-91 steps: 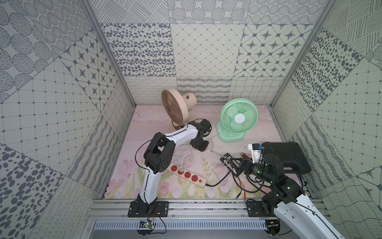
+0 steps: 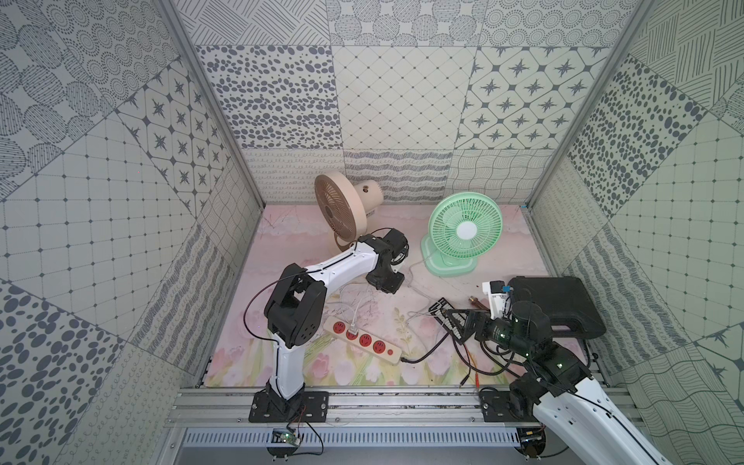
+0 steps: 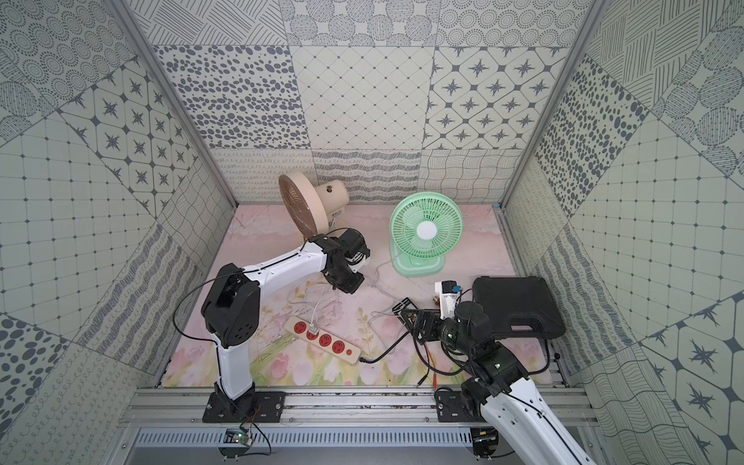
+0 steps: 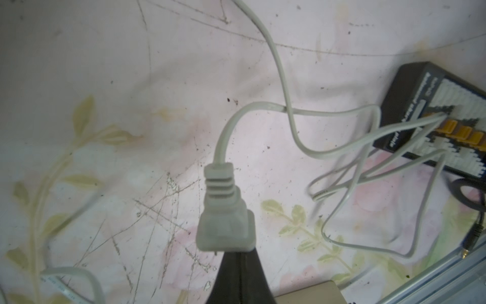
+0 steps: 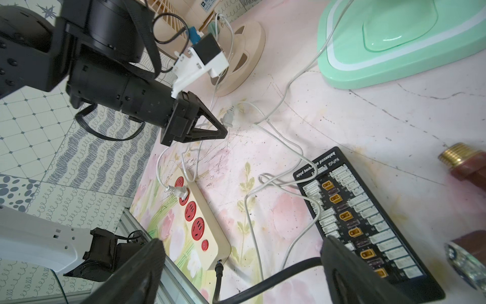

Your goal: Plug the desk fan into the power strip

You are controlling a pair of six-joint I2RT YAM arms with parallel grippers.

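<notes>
A white plug [image 4: 226, 217] is at the tips of my left gripper, whose fingers are closed together in the left wrist view. Its prongs are mostly hidden there. Its pale cord trails away across the table, looping toward the green fan [image 3: 426, 231]. In the right wrist view, the plug [image 5: 228, 117] is lifted at the left gripper's tips. A cream power strip [image 5: 210, 225] with red sockets lies nearer the front edge. Another white plug [image 5: 178, 192] sits in one of its sockets. My right gripper is wide open with nothing held.
The beige fan [image 2: 341, 205] stands at the back left. A black charging board [image 5: 367, 228] lies under loops of cord. A black case [image 2: 562, 302] occupies the right side. A thick black cable [image 5: 273, 278] leads from the strip past the right gripper.
The left arm has moved slightly left, bringing plug and cord along. The right gripper has moved slightly down.
</notes>
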